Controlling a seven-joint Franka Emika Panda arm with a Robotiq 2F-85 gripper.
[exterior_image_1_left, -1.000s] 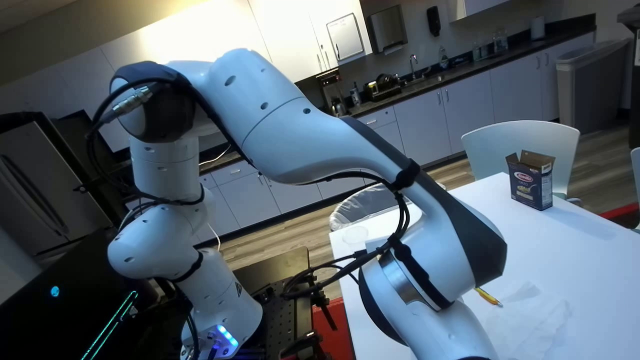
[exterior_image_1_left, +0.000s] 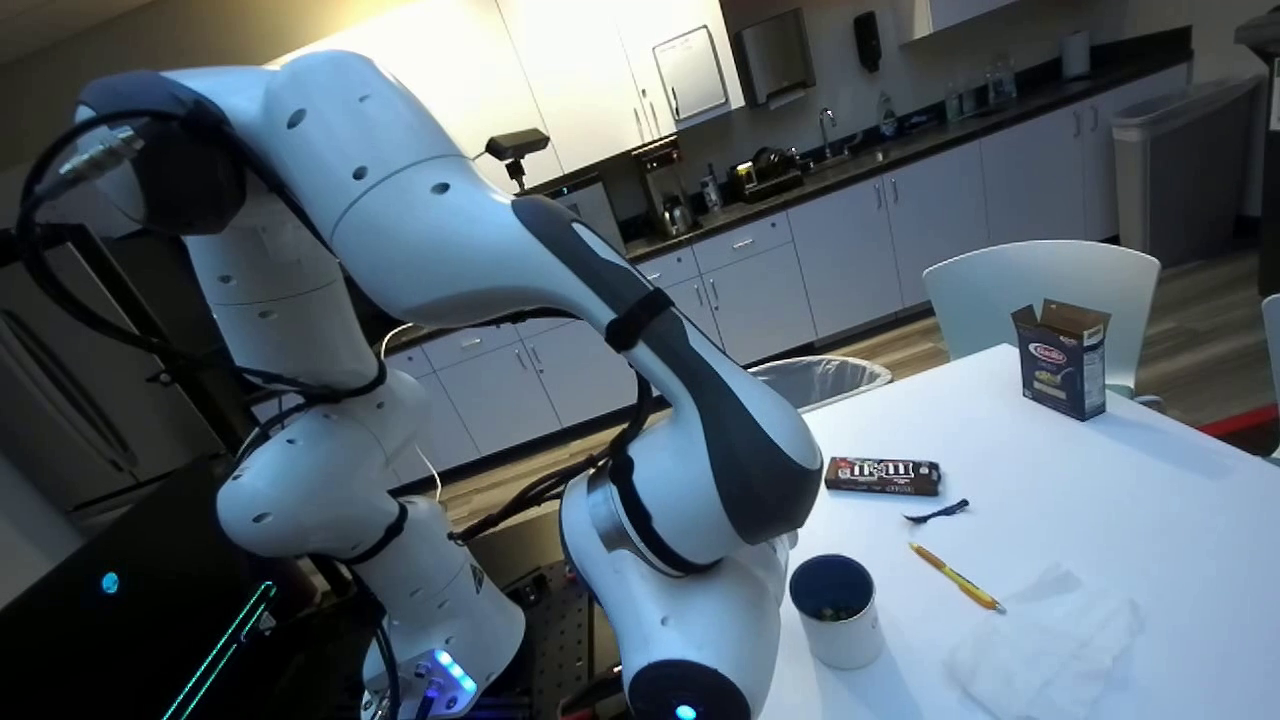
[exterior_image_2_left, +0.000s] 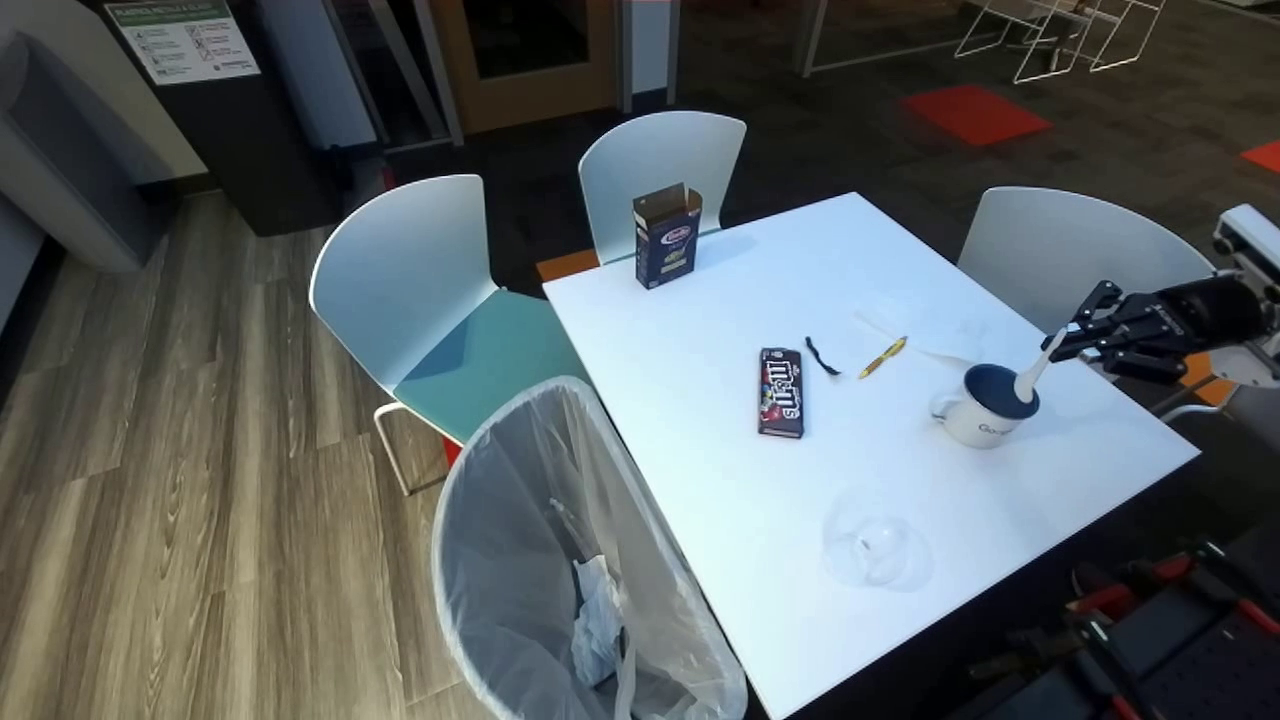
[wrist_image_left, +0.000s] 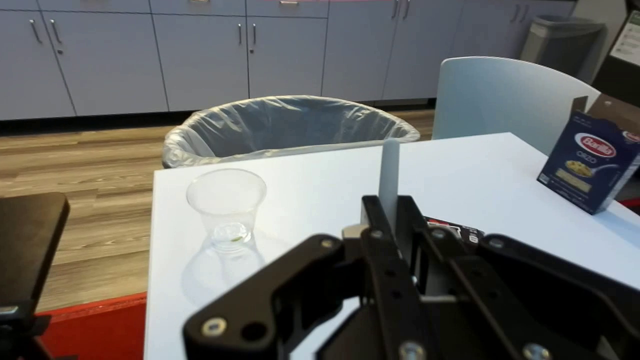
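A white plastic utensil (exterior_image_2_left: 1039, 367), probably a spoon, is gripped in my gripper (exterior_image_2_left: 1071, 336), which is shut on it. In exterior view 2 it slants down to the right side of the white mug (exterior_image_2_left: 974, 422), overlapping the mug's rim; whether it touches or enters the mug I cannot tell. From the wrist, the utensil's pale end (wrist_image_left: 390, 168) sticks up between the fingertips of my gripper. The mug (exterior_image_1_left: 846, 636) stands upright with something small inside, seen in exterior view 1. There the gripper is hidden.
A clear cup (wrist_image_left: 226, 201) stands near the table corner. An M&M's box (exterior_image_2_left: 780, 394), a dark fork-like piece (exterior_image_2_left: 822, 356), a yellow pen (exterior_image_2_left: 883, 356) and a Barilla box (exterior_image_2_left: 667, 246) are on the table (exterior_image_2_left: 720, 528). A lined bin (exterior_image_2_left: 504, 540) stands beside it.
In exterior view 1 the arm has swung left and lifted somewhat. The mug, the M&M's box and the dark piece, hidden behind it before, now show.
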